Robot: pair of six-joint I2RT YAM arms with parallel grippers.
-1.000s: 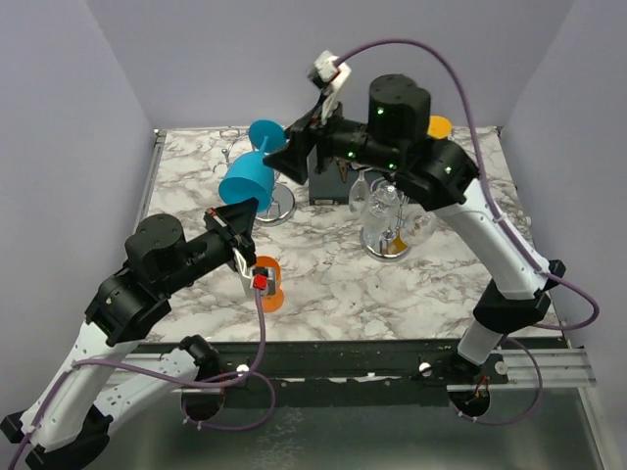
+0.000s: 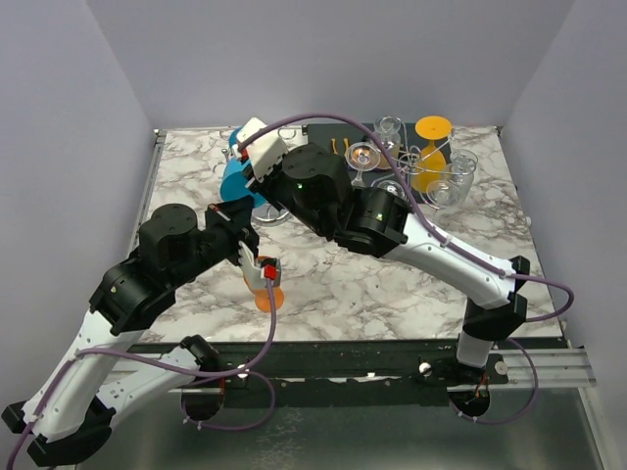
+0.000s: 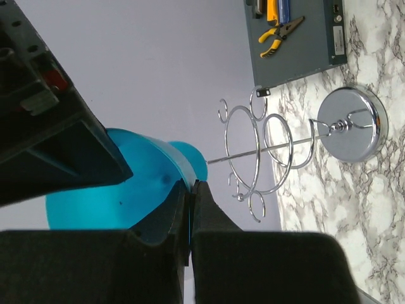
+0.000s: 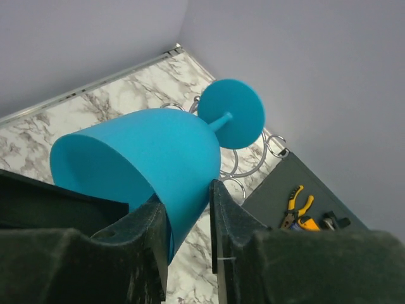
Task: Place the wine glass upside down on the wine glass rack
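Note:
A cyan wine glass (image 4: 145,145) lies on its side in the air, its round foot (image 4: 231,113) toward the back. My left gripper is shut on its rim. My right gripper reaches over the glass, with the bowl's wall between or at its fingers; whether they grip it I cannot tell. In the top view the right arm covers much of the glass (image 2: 235,181). A silver wire rack (image 3: 256,152) with a round base (image 3: 351,126) stands behind the glass.
An orange glass (image 2: 269,299) stands or lies near the front. A second rack (image 2: 411,166) with several glasses is at the back right. A grey tool tray (image 4: 272,190) is at the back. The front right table is clear.
My right gripper has come down and left onto the cyan glass, now hiding much of it from above. My left arm has shifted slightly.

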